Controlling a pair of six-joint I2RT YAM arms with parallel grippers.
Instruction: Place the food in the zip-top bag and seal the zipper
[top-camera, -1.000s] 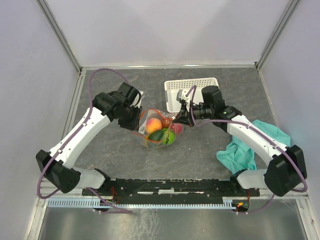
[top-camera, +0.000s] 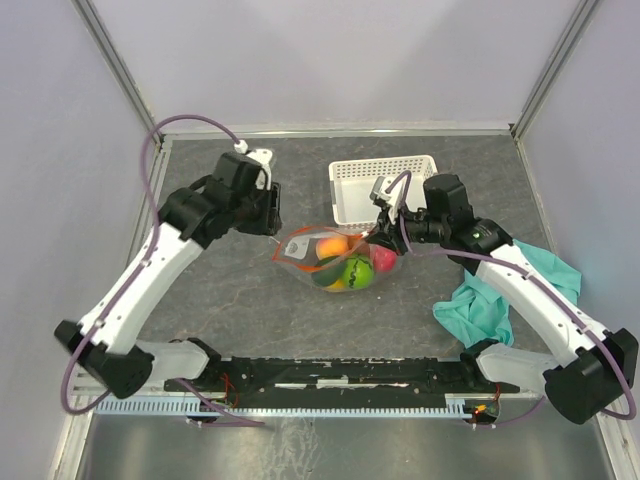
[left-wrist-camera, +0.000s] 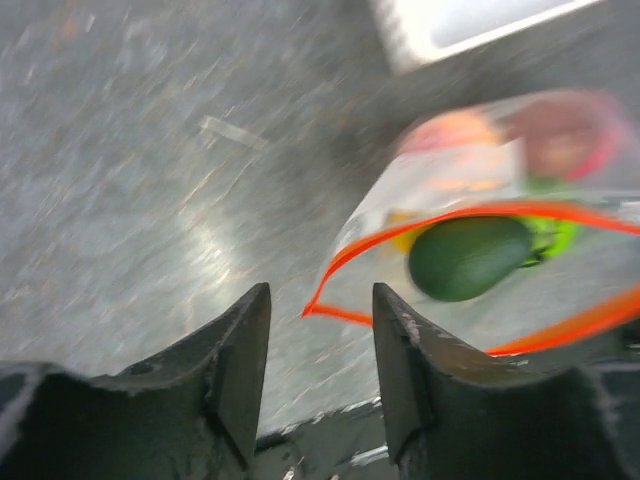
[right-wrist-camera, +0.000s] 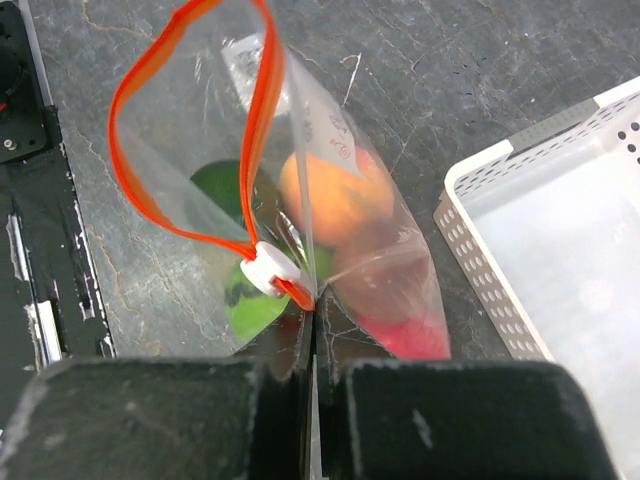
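Note:
The clear bag (top-camera: 300, 262) with an orange zipper rim hangs open, several foods inside: an orange fruit (top-camera: 332, 247), a green striped one (top-camera: 357, 272), a dark green one (left-wrist-camera: 470, 257) and a red one (top-camera: 384, 259). My right gripper is shut on the zipper's end, beside the white slider (right-wrist-camera: 270, 268). In the left wrist view, my left gripper stands part open, its fingers apart. The rim's left corner (left-wrist-camera: 312, 308) shows between and beyond its fingertips, free of both of them.
A white perforated basket (top-camera: 352, 192), empty where visible, stands behind the bag. Teal cloth (top-camera: 478, 310) lies at the right, under the right arm. The dark tabletop (top-camera: 240, 310) left and in front of the bag is clear.
My left gripper was at the bag's left corner and now stands up and left of it, fingers spread. My right gripper has shifted slightly right, the bag moving with it.

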